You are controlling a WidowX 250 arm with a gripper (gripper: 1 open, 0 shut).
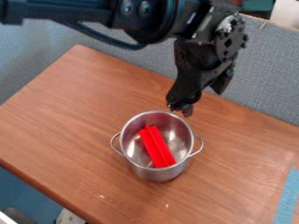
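A steel pot (173, 169) with two side handles stands on the wooden table at the lower middle, holding a red elongated object (158, 146). My black gripper (201, 100) hangs above and behind the pot at the upper right, open, with no object seen between its fingers.
The wooden table (65, 122) is clear to the left and to the right of the pot. A grey padded wall runs along the back. A light blue strip (284, 197) lies at the right edge.
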